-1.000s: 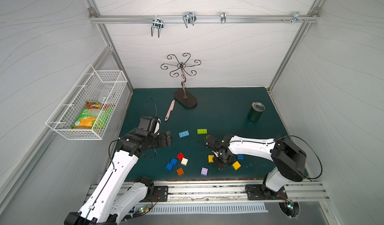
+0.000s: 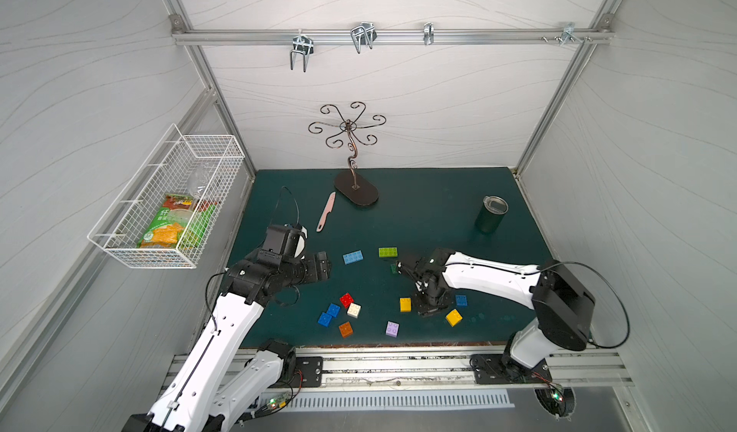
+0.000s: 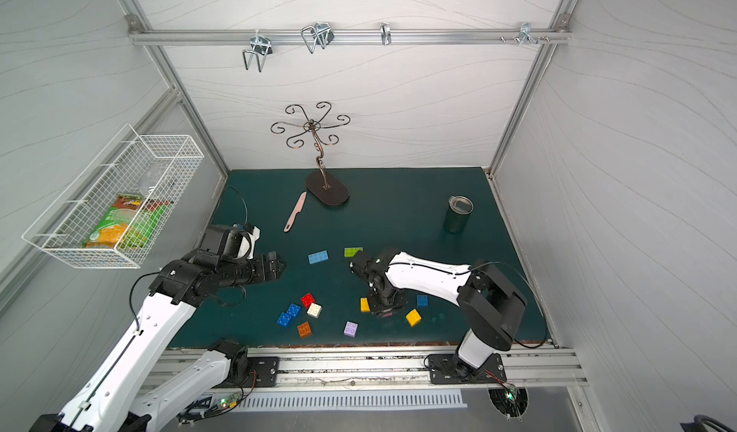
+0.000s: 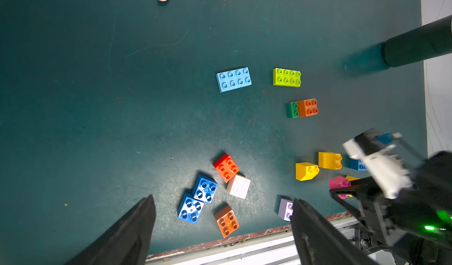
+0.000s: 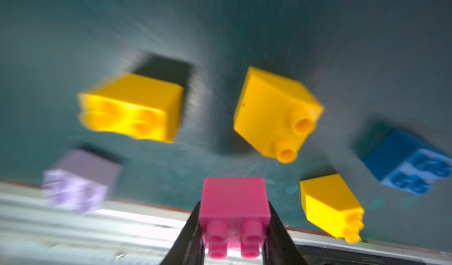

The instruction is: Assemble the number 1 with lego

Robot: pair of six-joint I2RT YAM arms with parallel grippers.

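Note:
A pink brick (image 5: 234,201) is pinched in my right gripper, its studs turned toward the wrist camera. It hangs over the table's front right, near several yellow bricks (image 5: 277,114). My left gripper stands open high above the table, nothing between its fingers. Below it lie two blue bricks (image 4: 205,188), a red brick (image 4: 226,167), a white brick (image 4: 238,186) and an orange brick (image 4: 227,221). Farther back are a light blue brick (image 4: 234,79) and a lime brick (image 4: 287,78). A green brick (image 4: 292,109) touches another orange brick (image 4: 308,107).
A lilac brick (image 2: 392,329) lies near the front edge, and a blue brick (image 5: 409,161) at the right. A dark can (image 2: 491,214), a metal stand (image 2: 356,188) and a pink knife (image 2: 326,211) sit farther back. The table between the stand and the can is clear.
My right arm has shifted slightly to the right in the top left view. The left arm is nearly still, and the loose bricks look unmoved.

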